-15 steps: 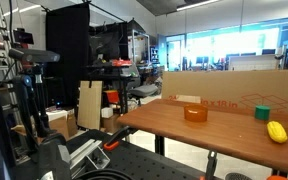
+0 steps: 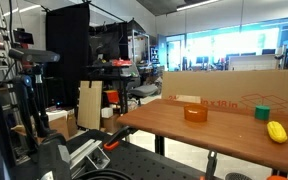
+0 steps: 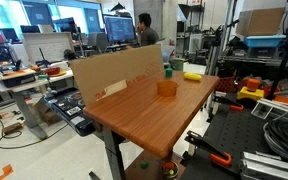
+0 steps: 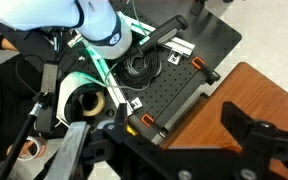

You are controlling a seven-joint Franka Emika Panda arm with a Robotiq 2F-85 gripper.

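An orange bowl (image 2: 195, 113) stands on the wooden table (image 2: 164, 121), near its middle in exterior view 1. Farther right are a green cup (image 2: 262, 112) and a yellow, elongated object (image 2: 277, 132) close to the table's right end. Exterior view 2 shows the bowl (image 3: 167, 89) with the green cup (image 3: 168, 72) and yellow object (image 3: 192, 76) beyond it. In the wrist view my gripper is open, its dark fingers wide apart and nothing held. It hangs over the equipment beside the table, away from these objects.
A cardboard panel (image 2: 219, 88) stands along the table's back edge. Below my gripper lie coiled black cable (image 4: 139, 70), a tape roll (image 4: 87, 101) and a black metal frame with orange-handled clamps. Much of the tabletop (image 3: 149, 120) is bare.
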